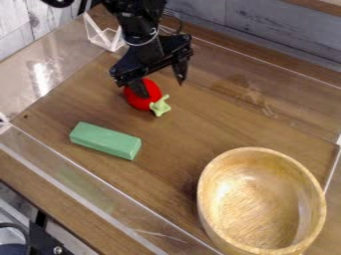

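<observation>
My black gripper hangs open at the upper middle, just over a round red object with a pale green stem-like piece on its lower right. The red object rests on the wooden table; the gripper's lower parts partly cover its top. A green block lies to the lower left, apart from both.
A large pale tan bowl stands at the front right. A small clear plastic stand is at the back left, behind the arm. The table's right middle is clear. Walls border the back and left.
</observation>
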